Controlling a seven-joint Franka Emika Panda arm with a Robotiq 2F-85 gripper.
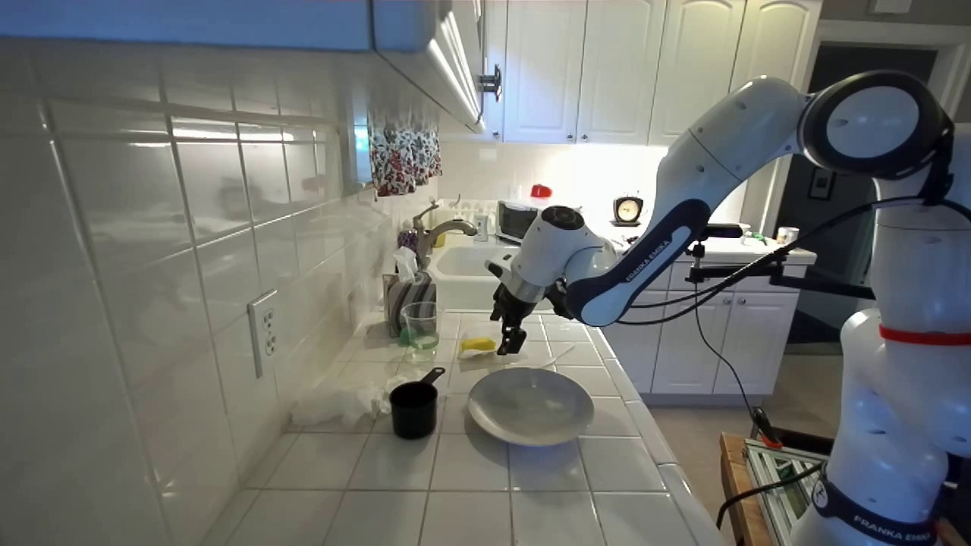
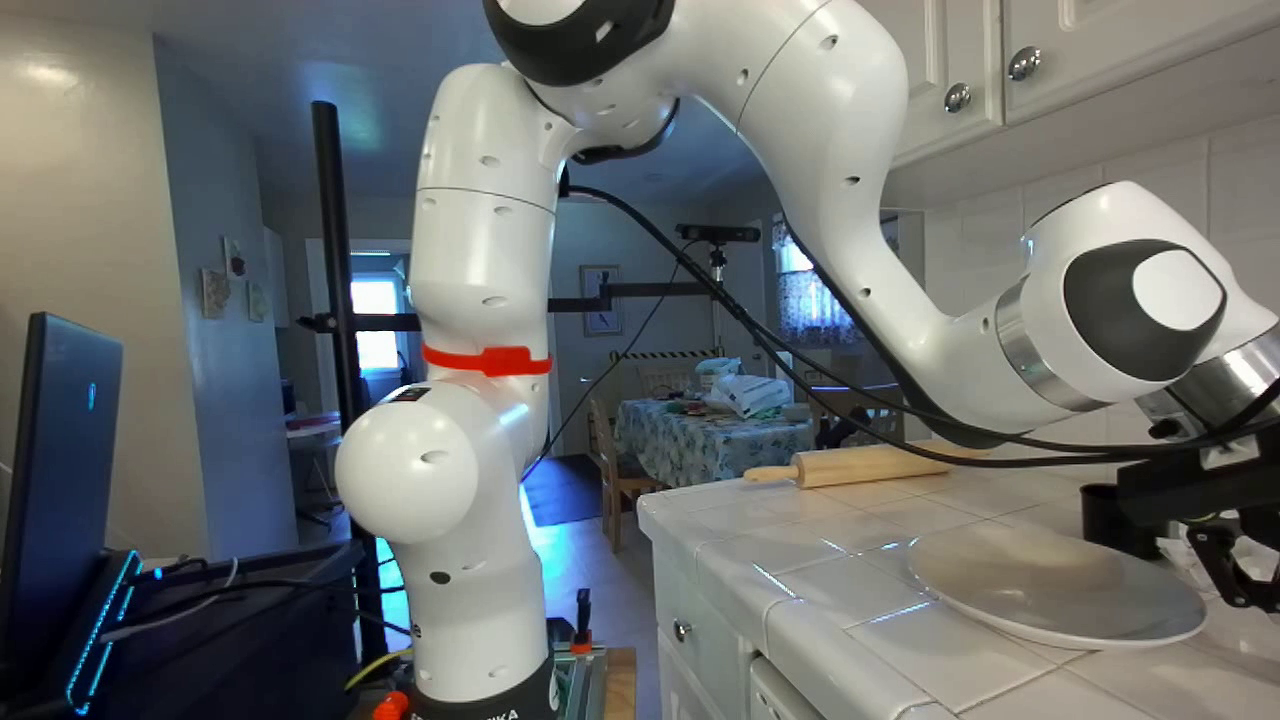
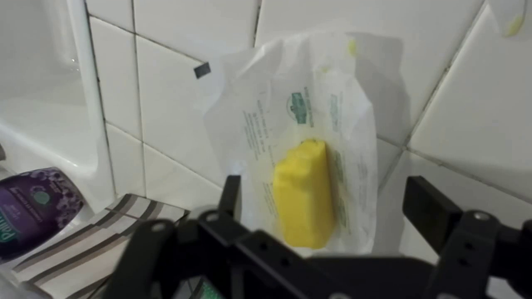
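In the wrist view, a yellow block, perhaps butter, rests on a crumpled white printed wrapper on the tiled counter. My gripper is open above it, one black fingertip off to the block's left and the other well to its right, neither touching it. From exterior view 1, the gripper hangs just right of the small yellow block, over the counter behind the grey plate. Only part of the gripper shows at the right edge of exterior view 2, beyond the plate.
A black measuring cup stands left of the plate, with crumpled plastic beside it. Farther back are a clear cup, a striped tissue box and the sink. A rolling pin lies on the counter. The near counter is clear.
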